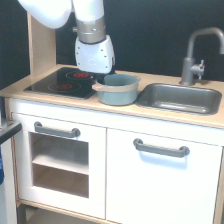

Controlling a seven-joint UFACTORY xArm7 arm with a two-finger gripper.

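Note:
A grey-blue pot [118, 91] is at the left end of the sink, above or on the wooden counter, and overlaps the sink's near-left rim in the view. My gripper [101, 78] points down at the pot's left rim, its dark fingertips close against it. Whether the fingers are shut on the rim or only touch it is too small to tell. It is also unclear whether the pot's base rests on the counter.
Behind and left of the pot lies a black stovetop [66, 83]. The empty sink [180, 98] has a grey faucet [190, 62] at its back. Below, a white cabinet [160, 185] stands beside an open-fronted oven compartment [60, 165].

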